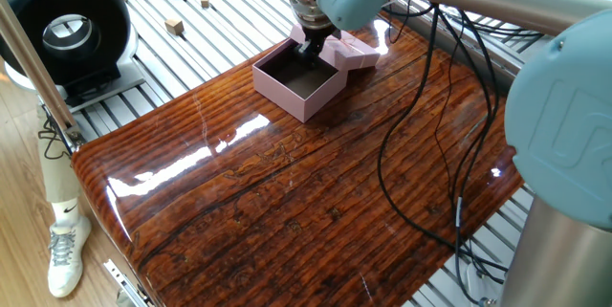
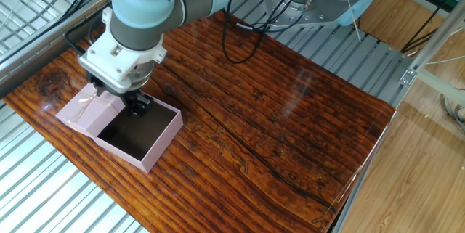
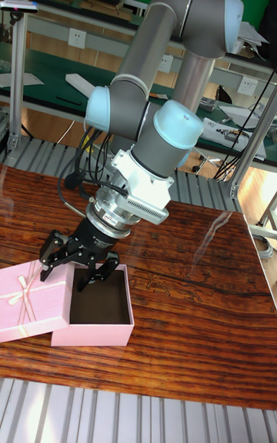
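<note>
An open pink box (image 3: 94, 334) with a dark inside sits near the table's edge. Its pink lid (image 3: 28, 304), with a ribbon bow, leans tilted against one side of the box, as the second exterior view also shows for the lid (image 2: 89, 111). Over the place where lid and box meet, my black gripper (image 3: 65, 278) points down with its fingers spread apart. One finger is above the lid, the other over the box opening. Whether either finger touches the lid or the box wall I cannot tell. In the first exterior view the wrist hides part of the gripper.
The glossy wooden table (image 1: 249, 211) is otherwise bare, with wide free room beside the box. Black cables (image 1: 406, 125) hang from the arm above the table. Small wooden blocks (image 1: 174, 27) lie on the slatted metal surface beyond the table.
</note>
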